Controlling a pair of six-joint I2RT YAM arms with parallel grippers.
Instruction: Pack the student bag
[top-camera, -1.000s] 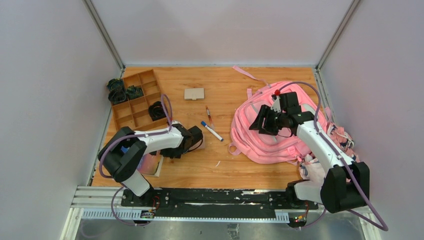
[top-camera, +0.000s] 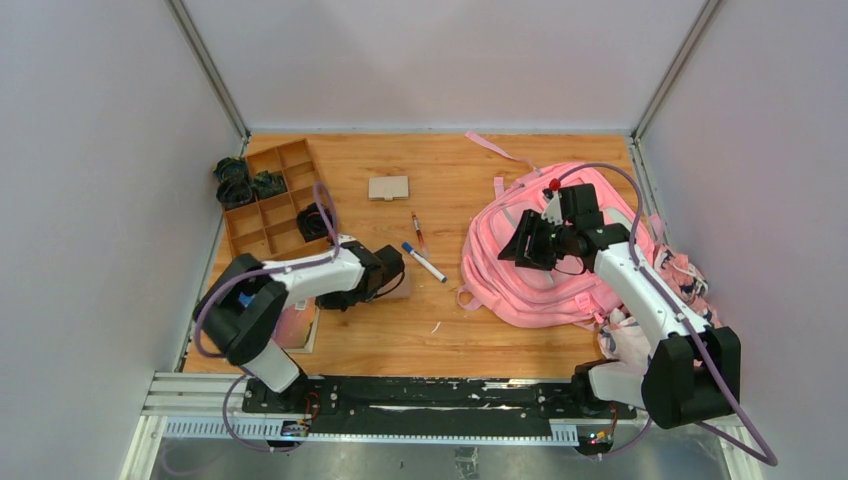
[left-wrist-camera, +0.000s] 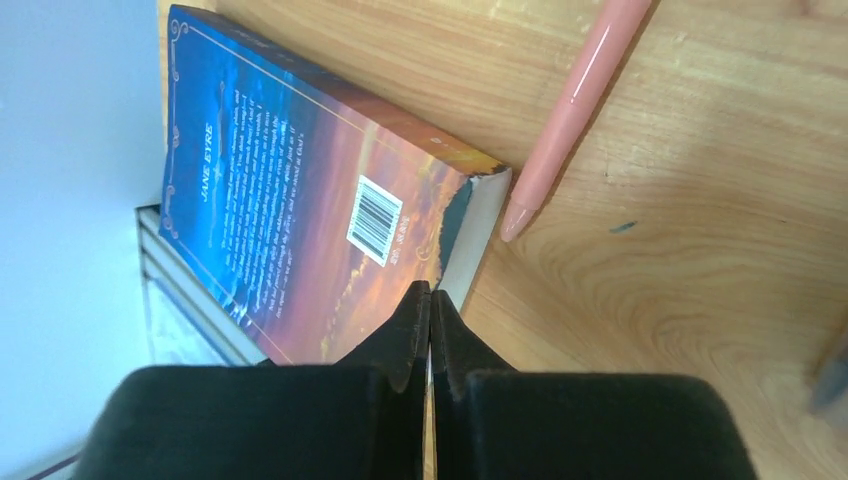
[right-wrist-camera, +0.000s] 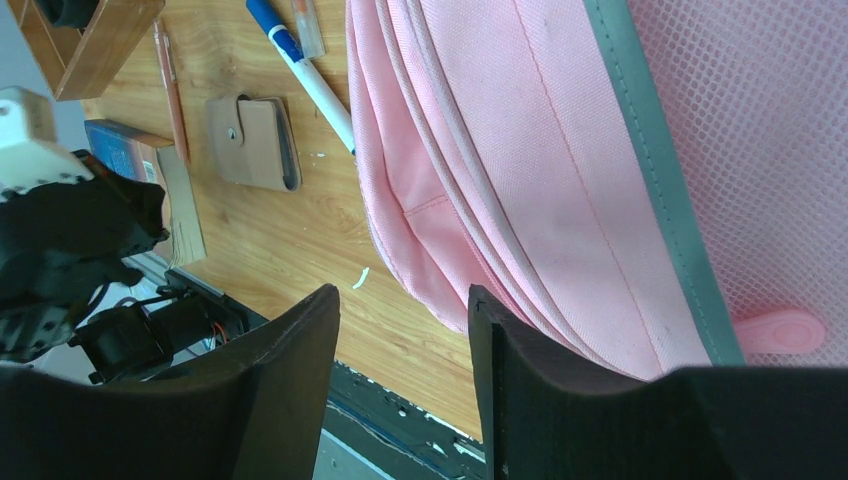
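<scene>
The Jane Eyre book (left-wrist-camera: 310, 190) lies flat on the table at the left, its back cover up and its page edge toward my left gripper. That gripper is shut with nothing between its fingers, its tips at the book's near edge and the book outside them. From above, the left arm hides part of the book (top-camera: 296, 326). A pink pen (left-wrist-camera: 570, 130) lies just past the book's corner. My right gripper is open and empty over the open pink bag (top-camera: 520, 275), whose mesh and lining fill much of the right wrist view.
A wooden organizer (top-camera: 268, 212) with dark coiled items stands behind the left arm. A blue-capped marker (top-camera: 425, 262), an orange pen (top-camera: 419, 231) and a flat beige item with a small tab (top-camera: 388, 187) lie mid-table. A beige wallet (right-wrist-camera: 250, 142) is beside the left arm. The front middle is mostly clear.
My left gripper has gone from open around the book's edge to shut and empty. Its fingers missed the Jane Eyre book as they closed, and came together with no part of it between them. The arm has pulled back left in the top view; the book remains on the table. The right arm is practically still.
</scene>
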